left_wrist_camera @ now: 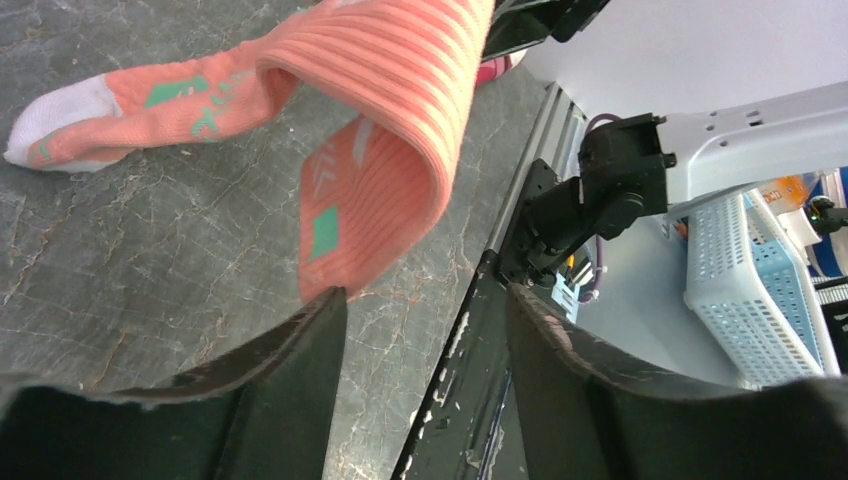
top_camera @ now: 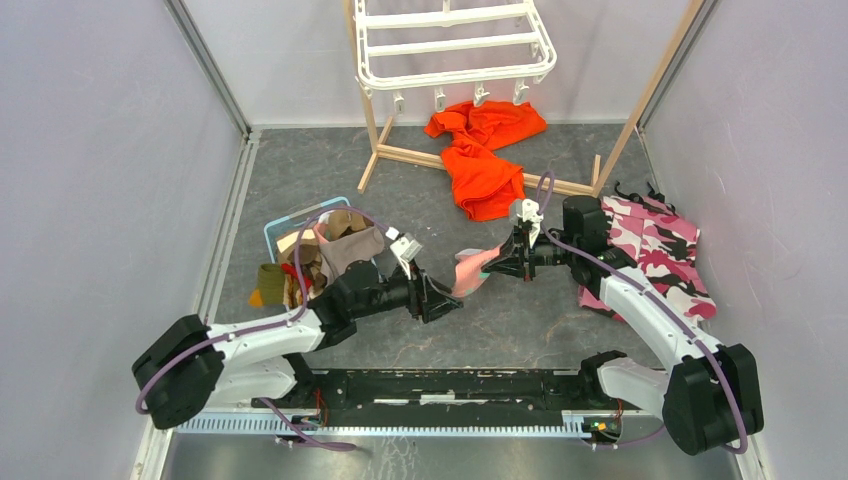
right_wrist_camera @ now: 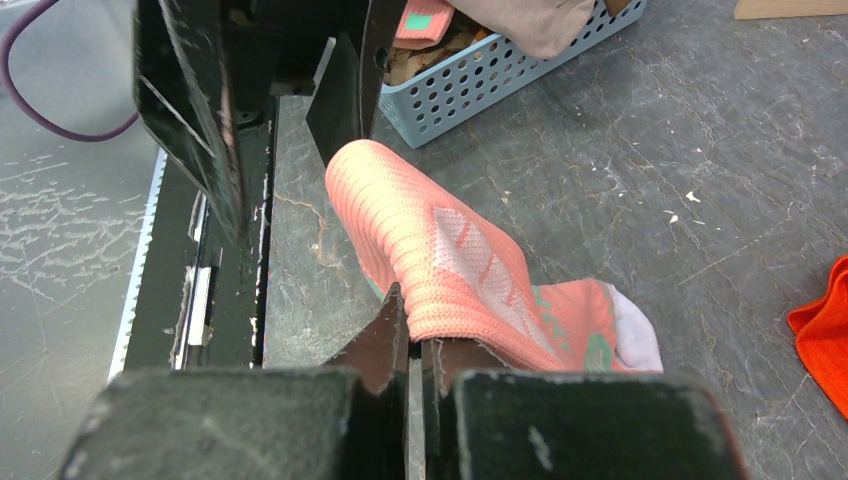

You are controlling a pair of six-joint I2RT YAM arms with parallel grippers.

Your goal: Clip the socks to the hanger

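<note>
A pink sock (top_camera: 472, 266) with green and white patterns hangs from my right gripper (top_camera: 494, 266), which is shut on it; in the right wrist view the sock (right_wrist_camera: 430, 240) rises above the fingertips. My left gripper (top_camera: 438, 300) is apart at the fingers, just left of and below the sock. In the left wrist view the sock's cuff (left_wrist_camera: 390, 110) hangs above and between its spread fingers, not gripped. The white hanger (top_camera: 455, 75) with clips is at the top back on a wooden stand.
A blue basket (top_camera: 298, 214) of socks lies on the left. Orange cloth (top_camera: 480, 170) lies at the back middle, and a pink camouflage bag (top_camera: 655, 260) at the right. Bare floor is at the front middle.
</note>
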